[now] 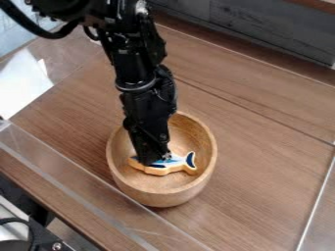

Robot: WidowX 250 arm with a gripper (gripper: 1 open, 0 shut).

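A round wooden bowl [183,193] stands on the wooden table, holding a flat toy fish [179,166] with blue, white and orange colouring. My black gripper [152,157] reaches down from the top of the view into the bowl, its tip at the middle of the fish. It is shut on the fish, though its fingertips are hard to make out against the dark body.
The wooden tabletop [258,158] is clear to the right and behind the bowl. A clear strip runs along the near left edge. A white sheet [19,81] lies at the left, and a grey panel [249,34] stands at the back.
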